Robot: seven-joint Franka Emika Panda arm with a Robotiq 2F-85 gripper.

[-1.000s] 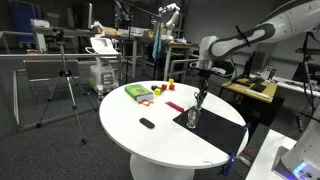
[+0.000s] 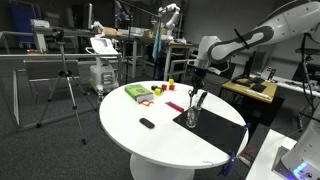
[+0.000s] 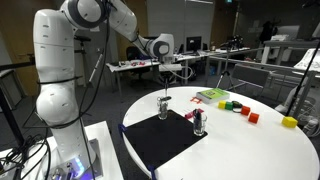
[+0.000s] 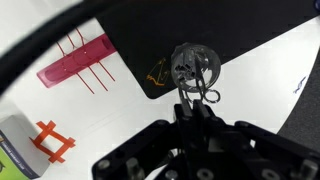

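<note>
A clear cup (image 4: 187, 64) stands at the edge of the black mat (image 4: 125, 42), seen from above in the wrist view. My gripper is at its near side, shut on a thin grey item (image 4: 199, 76) that reaches over the cup. A small loop (image 4: 212, 96) shows beside the fingertips; whether it belongs to that item I cannot tell. From exterior view 2, the gripper (image 3: 165, 98) appears just above the cup. Another upright holder (image 3: 198, 127) with dark contents stands on the mat, apart from it.
A red object (image 4: 76, 60) with thin prongs lies on the white table beside the mat. Farther off are a green box (image 3: 212, 95) and several coloured blocks. A dark object (image 2: 147, 123) lies alone at the left, with bare table around it.
My arm has shifted posture. My gripper stays around the cup, with any movement too small to make out clearly.
</note>
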